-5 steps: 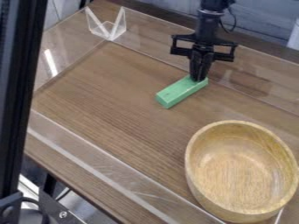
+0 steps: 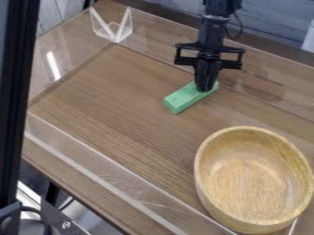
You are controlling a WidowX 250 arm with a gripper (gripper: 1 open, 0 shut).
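A green rectangular block (image 2: pixel 186 97) lies flat on the wooden table, slightly behind the middle of the camera view and angled from front left to back right. The black gripper (image 2: pixel 205 82) points down from the top of the view, its tip at the block's back-right end. The fingers look shut; whether they touch the block or only hover over it is unclear.
A large round wooden bowl (image 2: pixel 252 213) sits at the front right. A clear plastic piece (image 2: pixel 110 26) stands at the back left. The left and middle of the table (image 2: pixel 98 110) are otherwise bare, with a dark frame along the left edge.
The gripper has shifted very slightly over the last second, around the same end of the block. The block looks unmoved.
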